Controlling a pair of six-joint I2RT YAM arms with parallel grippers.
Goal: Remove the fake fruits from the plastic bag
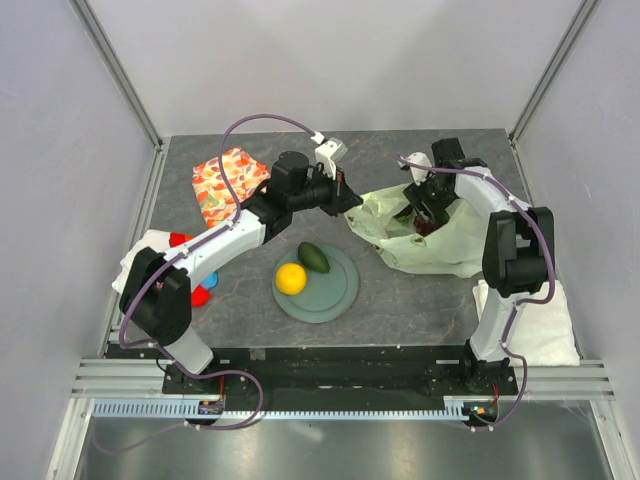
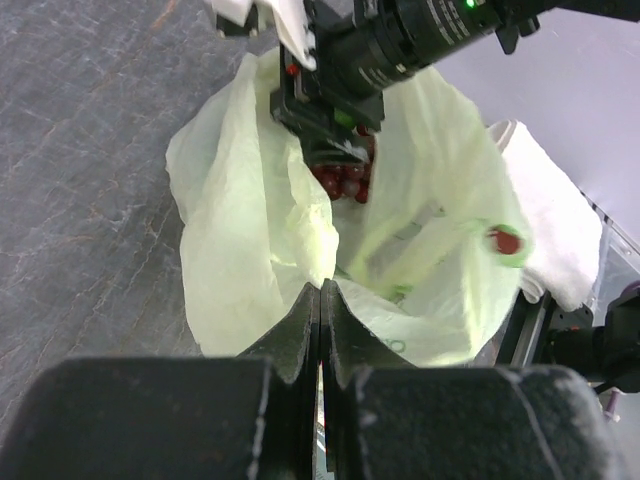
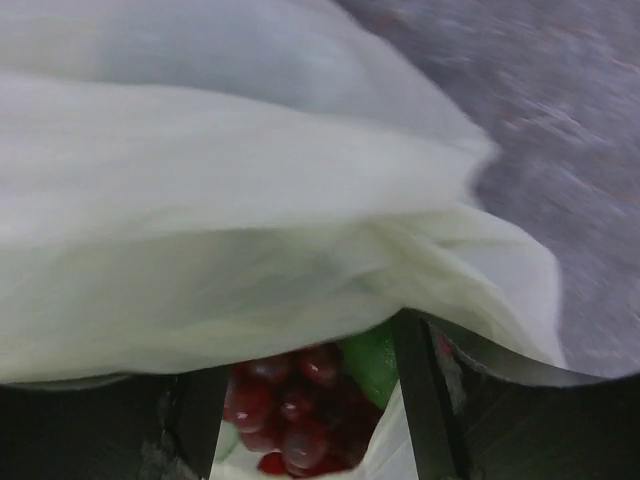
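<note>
The pale green plastic bag (image 1: 435, 258) lies open on the right half of the table. My left gripper (image 1: 350, 203) is shut on the bag's edge, which rises to its fingertips in the left wrist view. My right gripper (image 1: 428, 212) reaches down inside the bag. In the right wrist view its fingers (image 3: 425, 400) stand apart, one on each side of dark red grapes (image 3: 300, 410). Something green (image 3: 372, 365) shows beside the grapes. A fold of the bag hides much of that view. On the plate lie an orange fruit (image 1: 291, 279) and a dark green avocado (image 1: 313, 257).
The grey-green plate (image 1: 325, 300) sits left of the bag, with bare table between. An orange patterned cloth (image 1: 228, 185) lies at the back left. White cloths lie at the left edge and at the front right (image 1: 535, 325).
</note>
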